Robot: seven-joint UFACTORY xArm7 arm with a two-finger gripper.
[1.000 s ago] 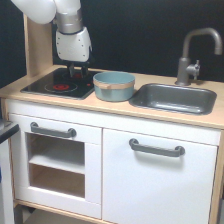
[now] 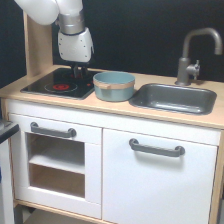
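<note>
A white robot arm hangs from the top left, its dark gripper low over the back of the black stovetop with its glowing red ring. Whether the gripper is open or shut, or has anything between its fingers, is too small to tell. A teal pot stands on the wooden counter to the right of the stovetop, apart from the gripper.
A steel sink with a grey faucet is at the right. Below are a white cabinet door and an open compartment at the left. A dark wall stands behind.
The arm and gripper have shifted very slightly to the right and down. The pot has not visibly moved.
</note>
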